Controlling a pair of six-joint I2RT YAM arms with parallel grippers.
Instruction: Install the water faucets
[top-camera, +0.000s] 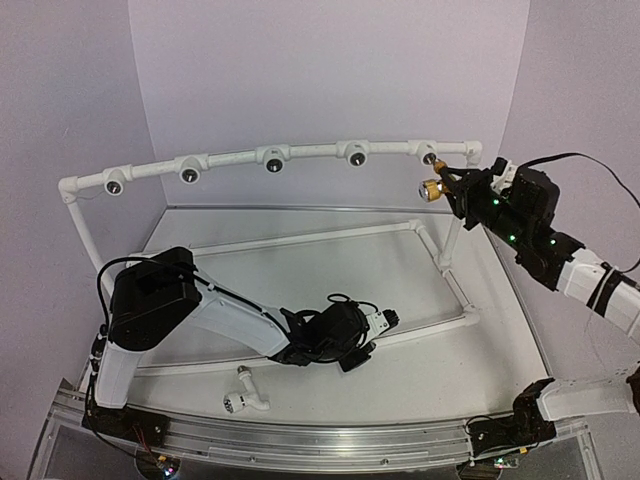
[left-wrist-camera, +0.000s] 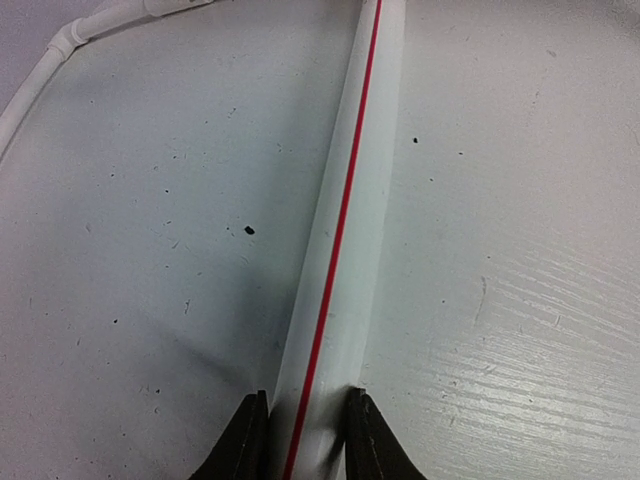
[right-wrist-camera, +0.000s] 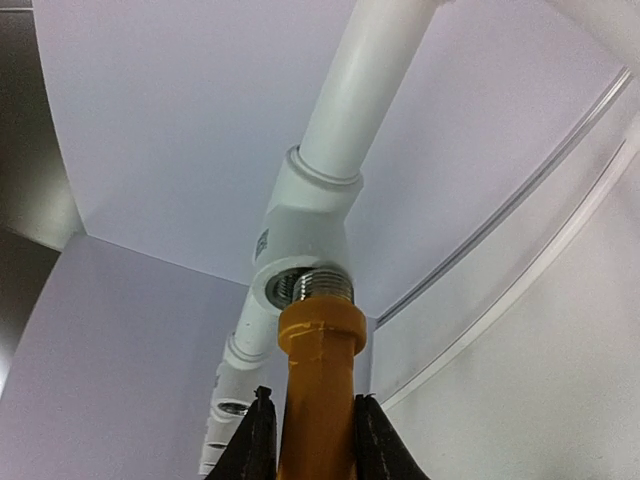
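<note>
A yellow faucet is held by my right gripper at the rightmost tee of the upper white pipe. In the right wrist view my gripper is shut on the yellow faucet, whose threaded end sits at the mouth of the white tee; how far inside is unclear. My left gripper grips the lower white pipe with a red stripe, one finger on each side, low at the frame's front.
A white faucet lies on the floor below the frame. Four other tees, such as the middle tee, line the upper pipe with dark openings. The left arm spans the lower left of the frame.
</note>
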